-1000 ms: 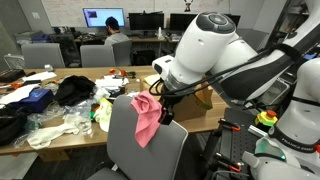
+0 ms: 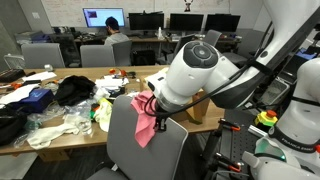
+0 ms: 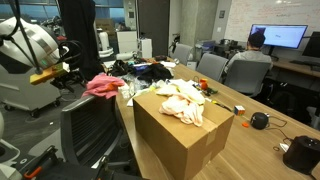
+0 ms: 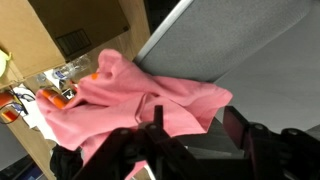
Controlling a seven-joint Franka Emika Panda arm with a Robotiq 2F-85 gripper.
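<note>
A pink cloth [image 2: 146, 118] hangs over the top edge of the grey chair back [image 2: 122, 130]. In exterior view 2 the cloth [image 3: 102, 85] lies at the top of the chair [image 3: 92, 128]. My gripper is at the cloth, its dark fingers visibly apart in the wrist view. Part of the cloth [image 4: 190, 98] passes between and in front of the fingers; firm contact on both sides does not show. The rest of the cloth spreads left of the chair's edge in the wrist view.
A cardboard box [image 3: 185, 135] with pale cloths on it stands on the long table. Clothes and dark bags [image 2: 40, 100] are heaped on the table behind the chair. A person [image 2: 117, 35] sits at the far desk.
The arm has come lower and tilted nearer the chair back over the last second. The pink cloth stays at the chair's top edge, its shape only slightly changed.
</note>
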